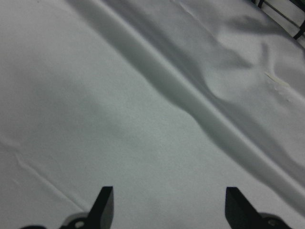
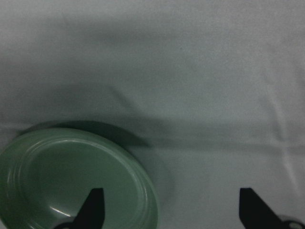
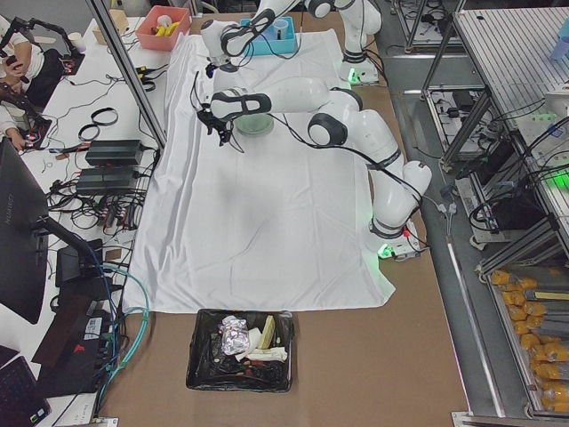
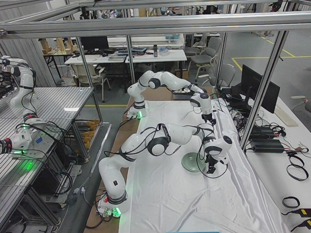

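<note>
A green plate (image 2: 62, 176) lies on the white cloth, low and left in the right wrist view and beside my right gripper in the camera right view (image 4: 211, 165). That gripper stands open above the cloth, right of the plate's middle, with nothing between its fingers. My left gripper is open over bare, wrinkled cloth. In the camera left view the left arm partly covers the plate (image 3: 258, 126).
A blue bin (image 3: 276, 44) and a red bin (image 3: 160, 36) stand at the far end. A black lined bin (image 3: 197, 356) sits beyond the cloth's near edge. Much of the cloth is bare. Cables and monitors crowd the side table.
</note>
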